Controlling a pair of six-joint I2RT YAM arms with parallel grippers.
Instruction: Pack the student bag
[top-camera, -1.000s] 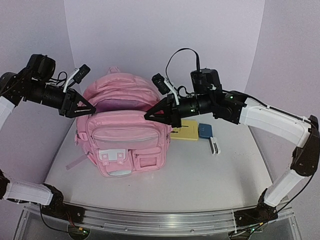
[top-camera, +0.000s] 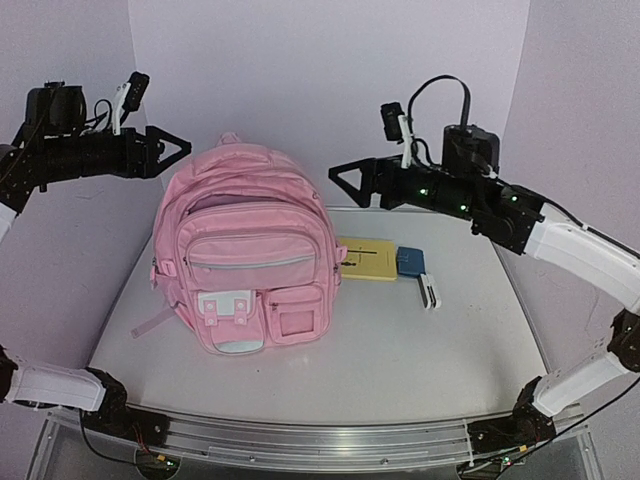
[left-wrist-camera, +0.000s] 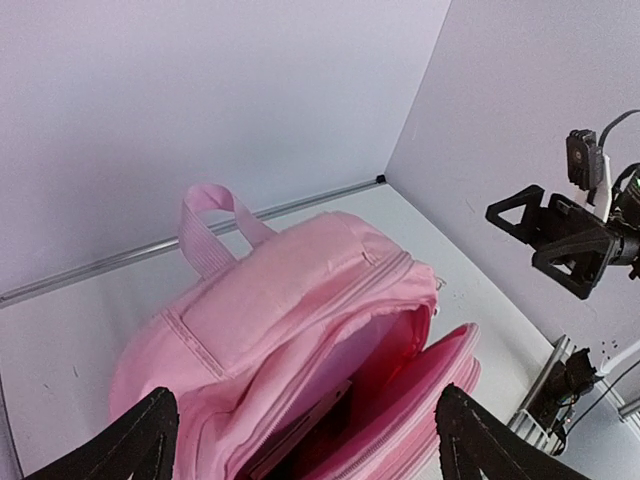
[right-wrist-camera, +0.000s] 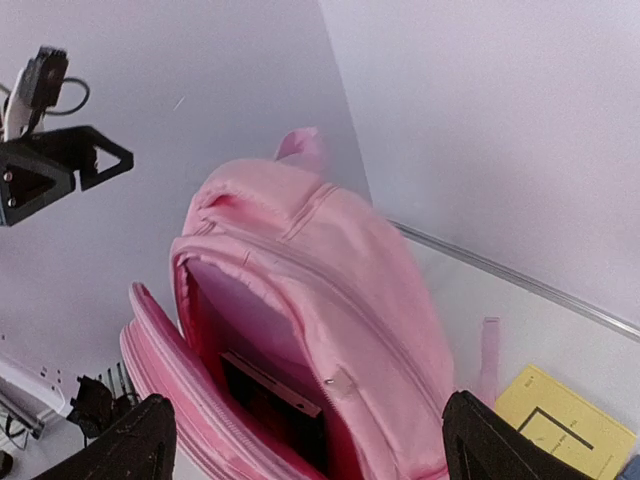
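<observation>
A pink backpack (top-camera: 250, 255) stands upright on the table, left of centre. Its main compartment is unzipped, with the mouth gaping; a dark flat item (right-wrist-camera: 265, 390) lies inside, partly hidden by the front panel. Off the bag's upper left side my left gripper (top-camera: 187, 151) is open and empty. My right gripper (top-camera: 332, 187) hangs beside the upper right of the bag, open, nothing between its fingers. On the table right of the bag lie a yellow book (top-camera: 370, 260), a small blue book or case (top-camera: 410, 262) and a small white-and-black item (top-camera: 429, 291).
A pink strap (top-camera: 153, 322) trails onto the table at the bag's lower left. Walls (top-camera: 330, 100) close in the back and both sides. The table's front right area (top-camera: 430, 365) is bare.
Both grippers have risen and drawn back from the bag's mouth, the right one up and rightward, the left one up and slightly left. The opening looks narrower from above. The books stay put.
</observation>
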